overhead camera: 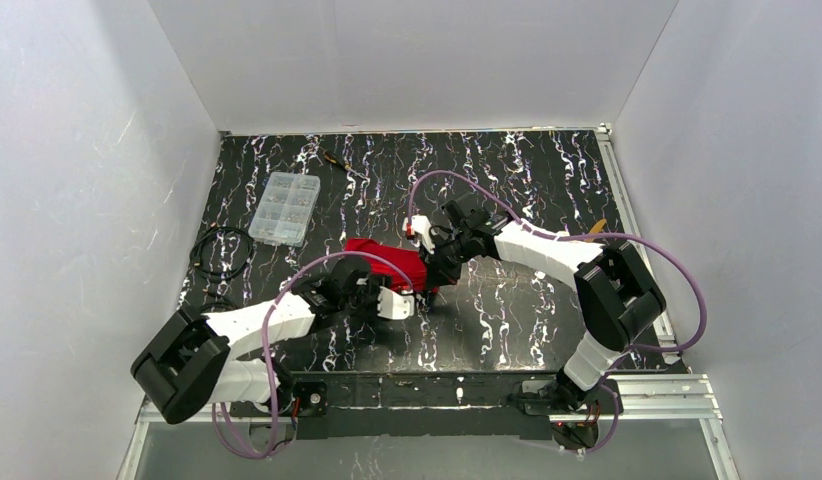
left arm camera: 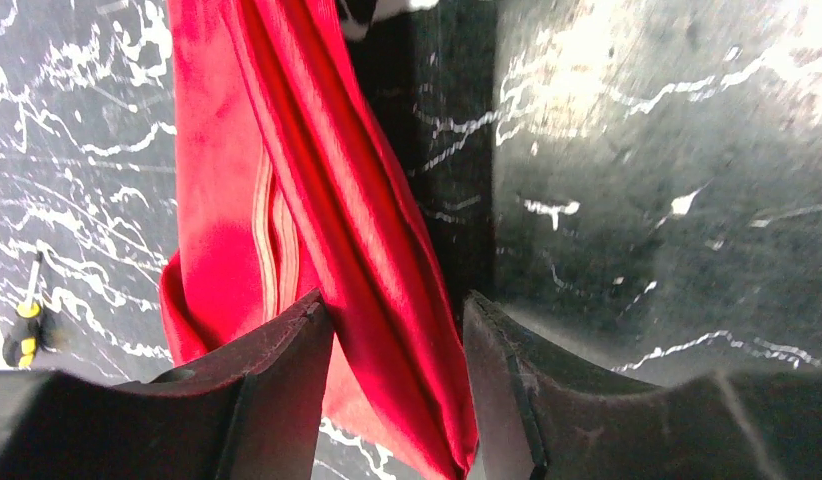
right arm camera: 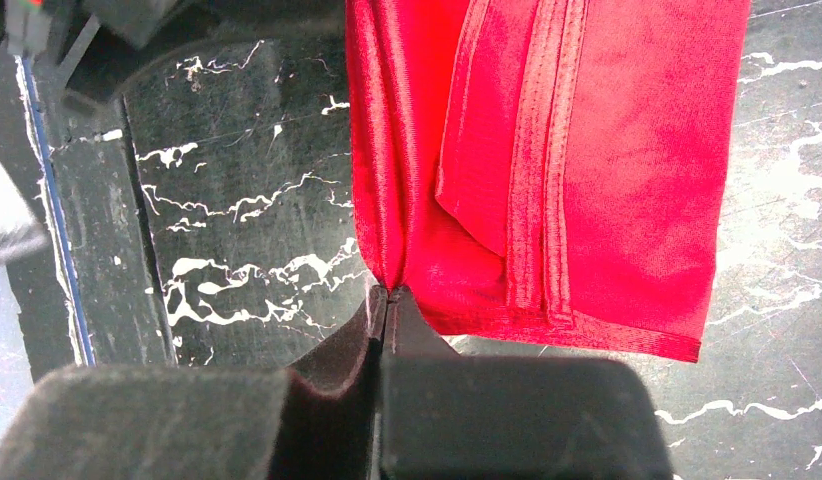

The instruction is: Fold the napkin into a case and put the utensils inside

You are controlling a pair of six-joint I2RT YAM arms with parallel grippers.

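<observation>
The red napkin (overhead camera: 392, 258) lies on the marble table with a long rolled fold along one edge; a stitched flap shows on it in the right wrist view (right arm camera: 627, 170). My left gripper is over the near end of that rolled edge, fingers apart on either side of the fold, not closed tight. My right gripper is shut on a corner of the napkin at the end of the fold. In the top view both grippers meet over the napkin, partly hiding it.
A clear compartment box (overhead camera: 285, 207), a black cable coil (overhead camera: 222, 255) and a screwdriver (overhead camera: 337, 162) lie at the left and back. Yellowish items (overhead camera: 595, 227) sit at the right edge, partly behind the right arm. The back centre is clear.
</observation>
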